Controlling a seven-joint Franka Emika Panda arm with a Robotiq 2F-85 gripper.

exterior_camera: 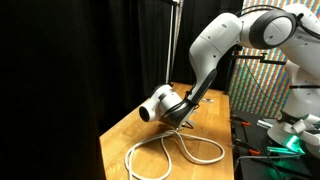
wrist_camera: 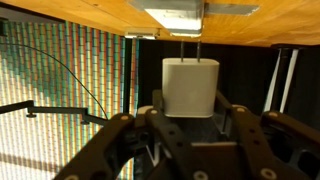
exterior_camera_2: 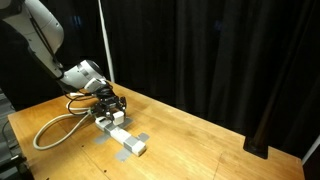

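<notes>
My gripper is shut on a white block-shaped plug [wrist_camera: 190, 86] with two thin metal prongs, which point toward the table in the wrist view. Just past the prongs lies the end of a white power strip [wrist_camera: 172, 14]; whether they touch it I cannot tell. Exterior view 2 has the plug [exterior_camera_2: 118, 117] low over the far end of the strip [exterior_camera_2: 126, 140], with the gripper [exterior_camera_2: 112, 108] tilted above. In exterior view 1 the arm hides most of the plug.
A white cord [exterior_camera: 130, 158] loops across the wooden table [exterior_camera: 110, 140]. Grey tape patches [exterior_camera_2: 123, 155] lie beside the strip. Black curtains [exterior_camera_2: 200, 60] hang behind the table. Exterior view 2 has bare tabletop to the right.
</notes>
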